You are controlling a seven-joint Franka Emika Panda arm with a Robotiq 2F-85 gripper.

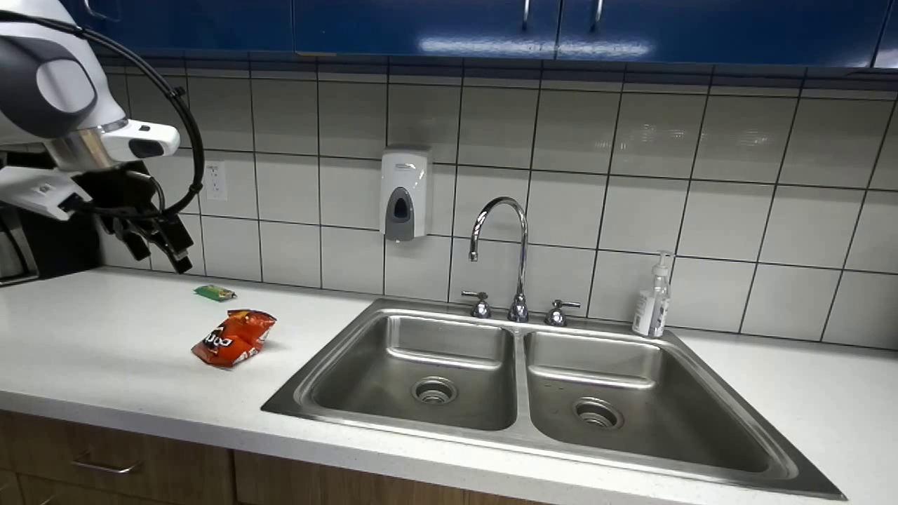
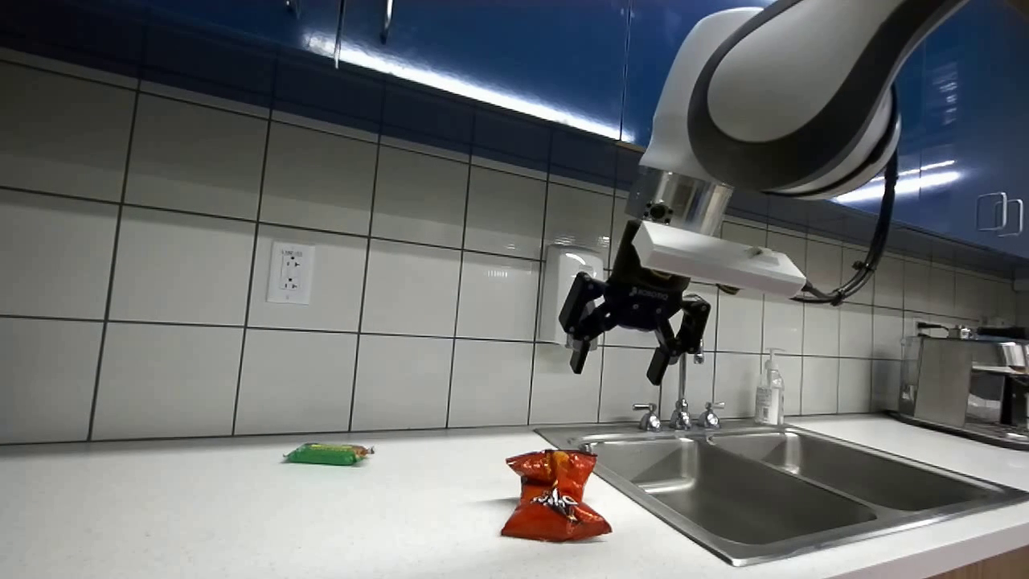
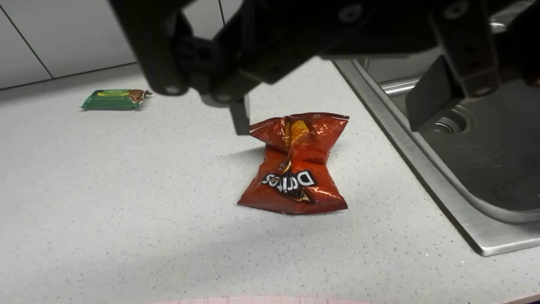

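A red Doritos bag lies on the white counter just left of the sink; exterior view 2 shows the same red bag in front of the sink's near corner. Farther back and to the left is a small green packet, close to the tiled wall. My gripper hangs in the air above the counter, higher than the bag and clear of it. Its fingers are spread wide, and only air shows between them. In the wrist view the fingers appear above the bag on either side.
A double steel sink with a curved faucet takes up the counter to the right. A soap bottle stands behind its right basin, and a dispenser is fixed to the wall. Bare counter spreads left of the bag.
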